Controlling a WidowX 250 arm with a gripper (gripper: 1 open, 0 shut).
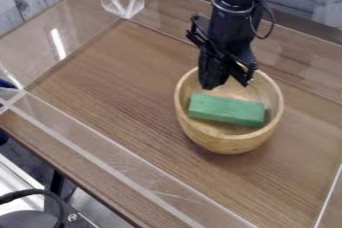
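Note:
A wooden bowl (230, 135) sits on the tabletop at centre right, holding a green rectangular block (227, 110) that lies in its lower part. The black robot gripper (214, 77) hangs over the back rim of the bowl, above and behind the block and apart from it. Its fingers look close together, with nothing visible between them, though their exact spacing is hard to make out at this size.
A clear plastic shape (122, 0) lies at the back left of the wooden table (107, 92). The left and front of the table are mostly free. A dark cable or hose (40, 202) shows at the lower left corner, beyond the table's edge.

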